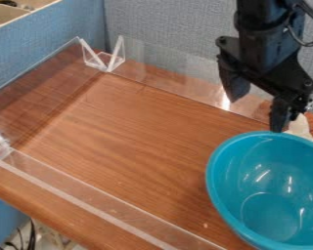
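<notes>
The black gripper (257, 93) hangs at the upper right, over the back of the wooden table, with its two dark fingers apart and open. Its right finger reaches down just above the rim of a large turquoise bowl (264, 195), which fills the lower right. Behind the gripper, at the right edge, pale and orange items are partly hidden.
Clear acrylic barriers with white brackets (103, 57) line the table's back and left edges. The middle and left of the wooden table (126, 142) are bare. A grey-blue padded wall stands behind, and cables lie below the table at lower left.
</notes>
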